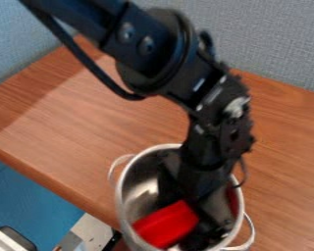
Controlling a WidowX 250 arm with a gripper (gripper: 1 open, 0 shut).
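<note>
A silver pot (134, 184) with side handles stands near the table's front edge at the bottom centre. Inside it lies a red elongated object (165, 225), partly hidden by my gripper (199, 218). The gripper has its tips down in the pot at the red object's right part. The fingers are dark and blurred, and whether the red object is between them is hard to see.
The wooden table (81, 118) is clear to the left and right of the pot. Grey padded walls rise behind it. At the lower left, beyond the table edge, are a blue surface and a white object (5, 240).
</note>
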